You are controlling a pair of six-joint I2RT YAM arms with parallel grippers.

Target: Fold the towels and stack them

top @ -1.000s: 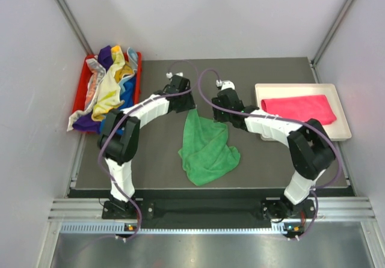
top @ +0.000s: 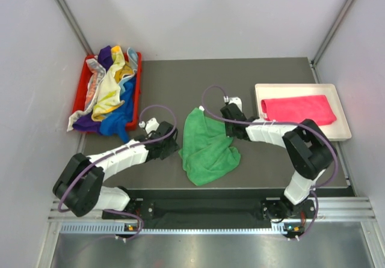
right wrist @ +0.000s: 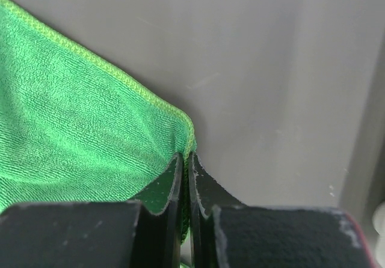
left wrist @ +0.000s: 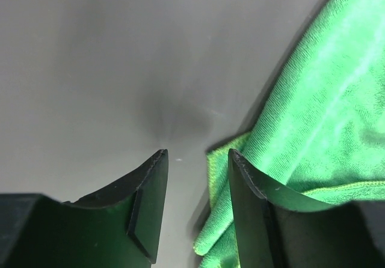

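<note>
A green towel (top: 207, 157) lies loosely spread in the middle of the dark table, with some folds along its edges. My right gripper is shut on the corner of it at the upper right, the hemmed edge running into its fingertips. My left gripper stands open just left of the towel, over a small flap at its lower-left edge, with nothing held. A folded red towel (top: 298, 109) lies in a white tray (top: 301, 89) on the right.
A red basket (top: 82, 88) at the back left holds a pile of coloured towels (top: 108, 91). The back middle of the table and the front left are bare.
My left gripper has swung from the towel's top end down to its lower-left side. My right gripper has moved slightly to the right and is now shut on the towel's corner.
</note>
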